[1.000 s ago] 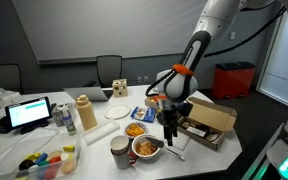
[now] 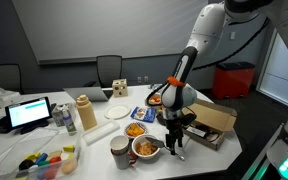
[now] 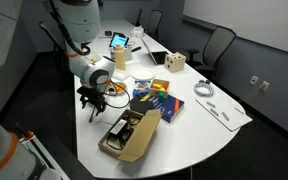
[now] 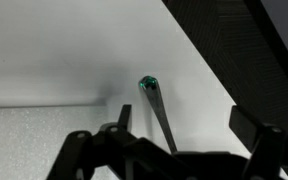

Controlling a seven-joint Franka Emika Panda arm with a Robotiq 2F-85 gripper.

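Observation:
A thin dark rod-like utensil with a shiny greenish end lies on the white table in the wrist view. My gripper is open, with one finger on either side of the utensil and gaps between them. Its lower end is hidden behind the gripper's body. From the first exterior view, the gripper points down close to the tabletop, just right of a white bowl. In the second exterior view the gripper is low over the table, left of the open cardboard box.
Close on the right stands the open cardboard box with items inside. A grey mug with a pale cup in it and a clear bin are to the left. Behind are a blue packet and a small food bowl. Front tabletop is clear.
The arm has come down toward the table, and the gripper now covers part of the utensil beside the bowl. The bowl and box have stayed put.

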